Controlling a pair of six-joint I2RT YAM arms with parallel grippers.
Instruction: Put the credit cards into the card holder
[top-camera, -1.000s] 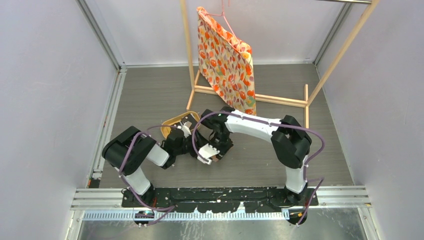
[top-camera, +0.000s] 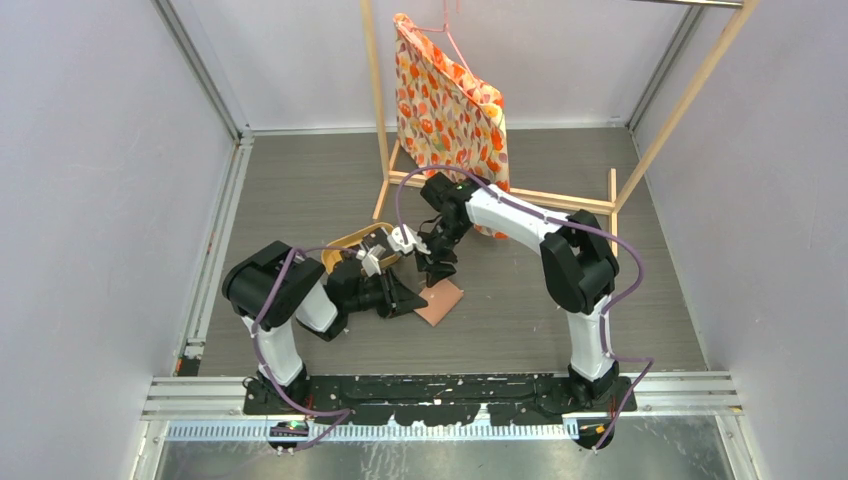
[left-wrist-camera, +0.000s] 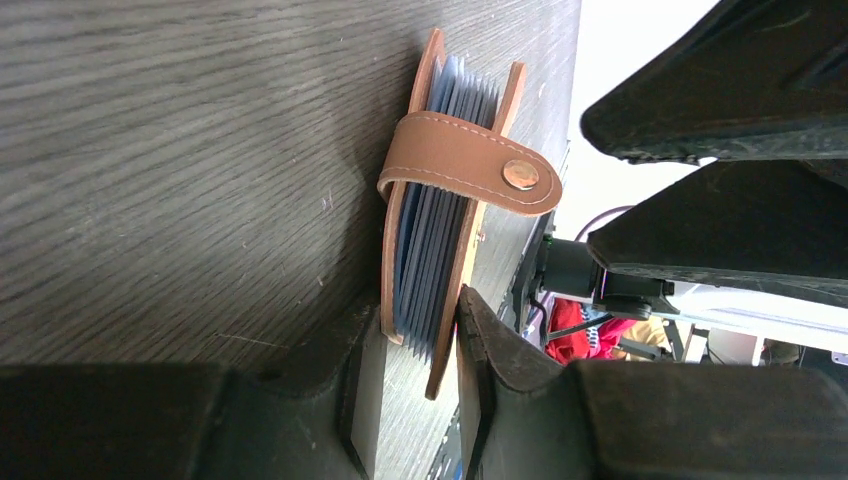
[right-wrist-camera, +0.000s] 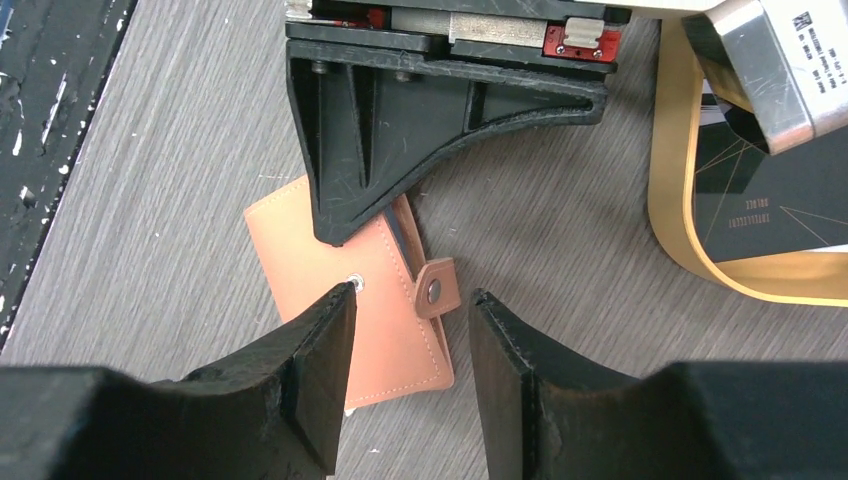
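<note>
The tan leather card holder (top-camera: 440, 303) lies on the floor under my grippers. In the left wrist view the holder (left-wrist-camera: 470, 160) shows its edge, with many sleeves under an unsnapped strap, and my left gripper is shut on its lower end. In the right wrist view the holder (right-wrist-camera: 370, 340) lies with its flap sticking out at the right. My right gripper is open above it, nothing between its fingers. Dark cards (right-wrist-camera: 750, 190) lie in a yellow tray (right-wrist-camera: 680, 230) beside the holder; I cannot tell how many.
A patterned cloth (top-camera: 445, 110) hangs from a wooden frame (top-camera: 560, 200) behind the arms. The grey floor is clear at right. A black, chipped edge strip (top-camera: 440, 390) runs along the front.
My right gripper has moved back and up from over the card holder, uncovering more of it. The left arm has shifted slightly, its gripper staying at the holder.
</note>
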